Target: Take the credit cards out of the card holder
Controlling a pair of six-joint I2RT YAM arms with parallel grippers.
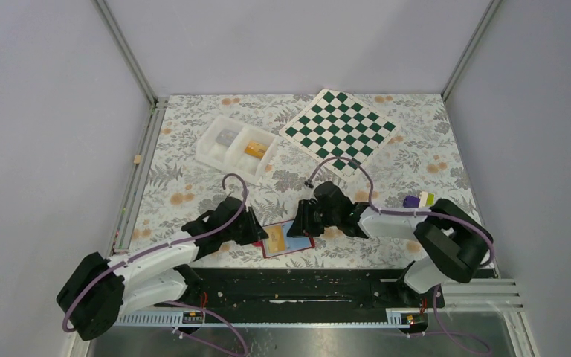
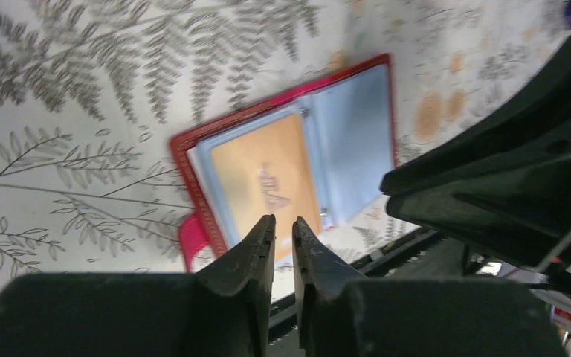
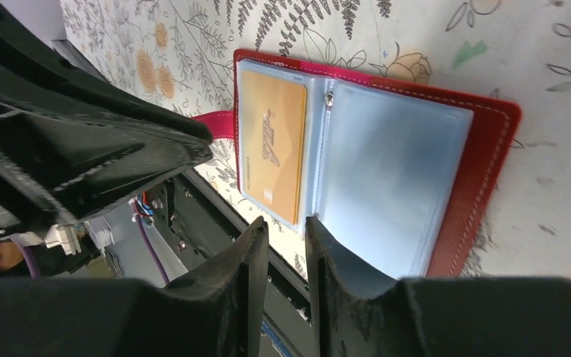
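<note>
The red-edged card holder [image 1: 288, 250] lies spread flat at the table's front, slightly turned. Its left clear pocket holds an orange card, also plain in the right wrist view as a gold card [image 3: 271, 134]. In the right pocket [image 3: 390, 171] only pale blue shows. At the holder's left side hovers my left gripper, its tips a little apart with nothing between. My right gripper is over the right pocket's side, partly open and empty. From above, the right gripper [image 1: 301, 230] covers part of that pocket.
Behind on the left stands a white two-compartment tray [image 1: 210, 149] with a grey card [image 1: 226, 137] and a yellow card [image 1: 256, 149]. A green checkered board [image 1: 342, 126] lies at the back. Both grippers are close together; a purple block [image 1: 411, 201] is at right.
</note>
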